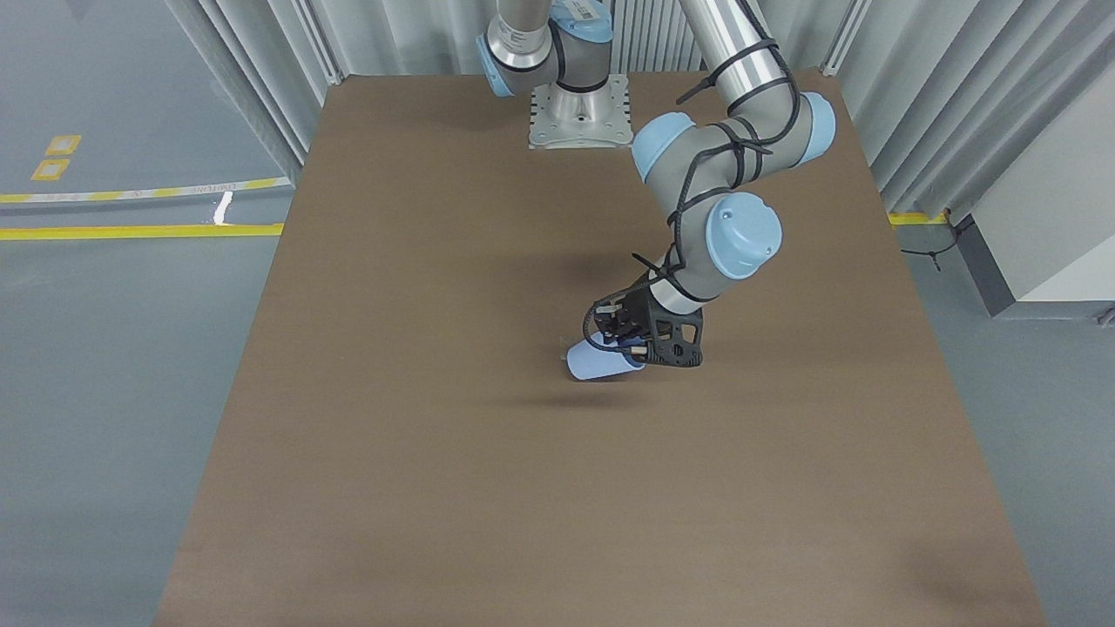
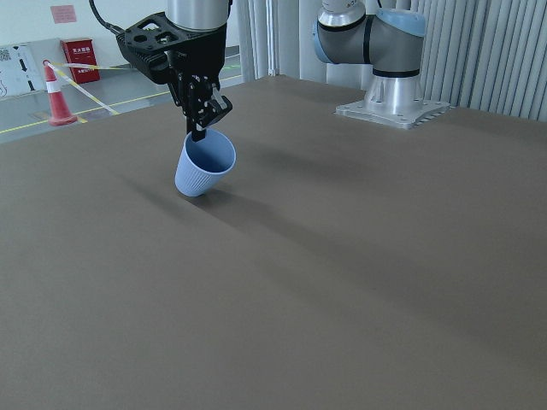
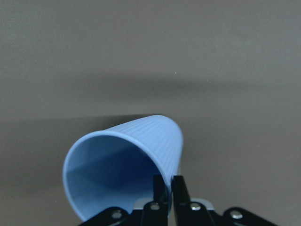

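Note:
A ribbed light-blue cup [image 1: 596, 360] is at the middle of the table [image 1: 439, 439], tilted, with its mouth toward the gripper; it [image 2: 197, 171] also shows in the left view. My gripper is shut on the cup's rim, one finger inside the cup and one outside, as the wrist view shows. The cup's bottom end rests on or very near the table, and its rim end is raised.
The base of my own arm [image 1: 577, 125] stands at the back edge of the table. The rest of the tabletop is clear on all sides of the cup.

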